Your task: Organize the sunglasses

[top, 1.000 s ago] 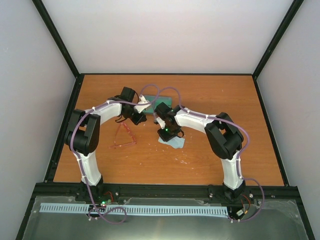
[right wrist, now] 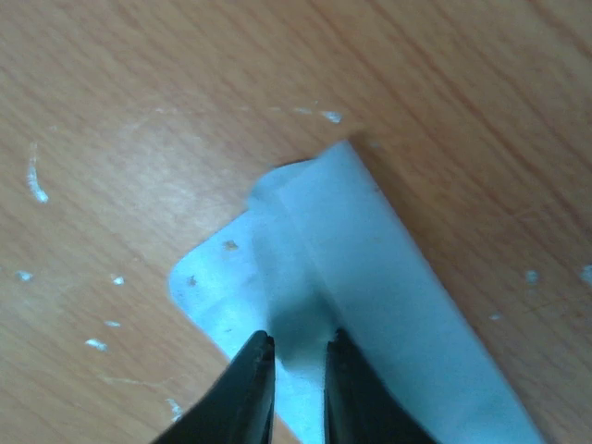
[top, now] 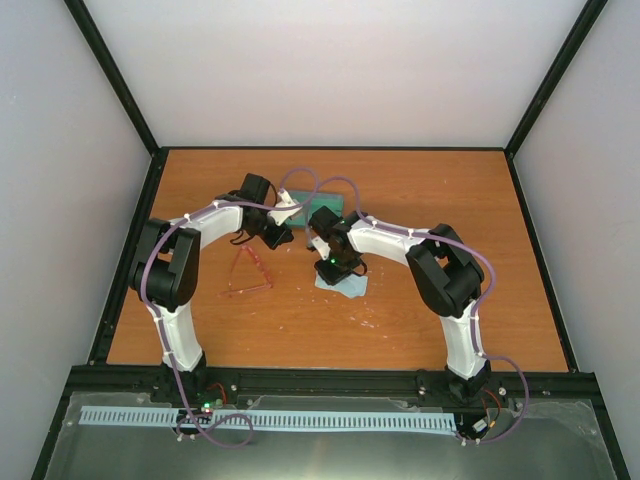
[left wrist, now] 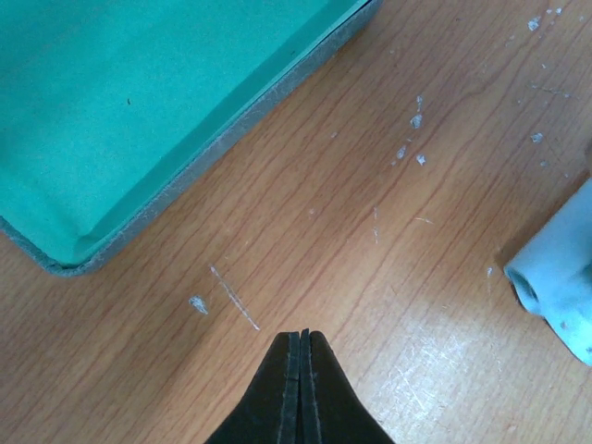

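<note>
A light blue cloth (top: 345, 285) lies folded on the wooden table. My right gripper is right over it, part open, fingertips at the cloth, with a fold running along beside them. My left gripper is shut over bare wood with nothing visible between its fingers, between the green open case (left wrist: 148, 102) and the cloth (left wrist: 555, 277). In the top view the green case (top: 300, 213) is behind both grippers, partly hidden by the arms. No sunglasses can be made out clearly.
A red angular object (top: 257, 270), too small to identify, lies left of the cloth, below my left gripper. The right side and front of the table (top: 480, 190) are mostly clear. Purple cables arch over both arms.
My right gripper and the cloth under it have shifted very slightly in the top view. The left arm has stayed still.
</note>
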